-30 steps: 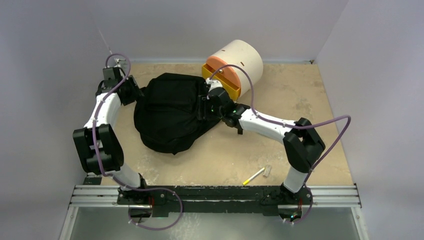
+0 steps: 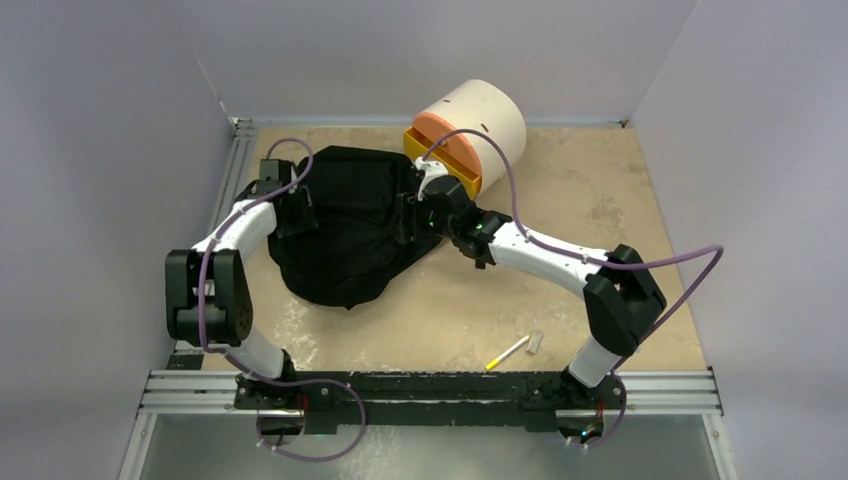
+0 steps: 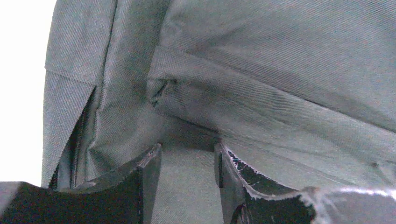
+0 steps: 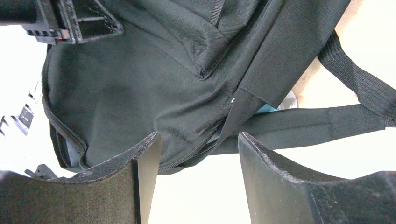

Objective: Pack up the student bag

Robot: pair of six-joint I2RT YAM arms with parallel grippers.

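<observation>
The black student bag [image 2: 345, 240] lies flat on the left half of the table, its cloth creased. Over its left side, my left gripper [image 2: 315, 212] hangs part open; in the left wrist view bag cloth [image 3: 261, 107] fills most of the picture, and no fold shows clamped between the fingers. My right gripper [image 2: 402, 220] is above the bag's right side, fingers [image 4: 149, 163] apart with nothing held. The right wrist view shows the bag's zip edge [image 4: 191, 156], a strap [image 4: 308, 123], and a bit of something light blue [image 4: 266, 108] peeking from under a flap.
A white cylinder [image 2: 490, 115] with an orange end and a yellow box-like part [image 2: 464, 180] stands behind the bag's right corner. A yellow-and-white marker [image 2: 508, 352] and a small pale block [image 2: 535, 341] lie near the front edge. The table's right side is clear.
My left gripper has moved right and toward the front, from beside the bag to over its left side. My right arm has shifted only slightly; the bag looks almost unchanged.
</observation>
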